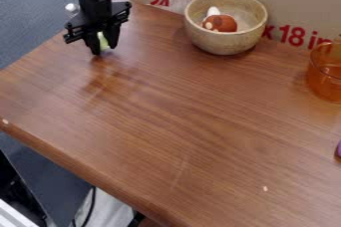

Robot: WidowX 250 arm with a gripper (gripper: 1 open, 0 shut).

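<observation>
My black gripper (95,42) is at the back left of the wooden table, low over its surface, with a light green object (103,42) between or just behind its fingers. Whether the fingers grip it is hard to tell at this size. A small white item (72,9) shows beside the arm.
A beige bowl (228,41) holding a brown round item and a white one stands at the back centre. An orange translucent container (324,77) sits at the right edge, a purple object (337,150) below it. The middle of the table (173,131) is clear.
</observation>
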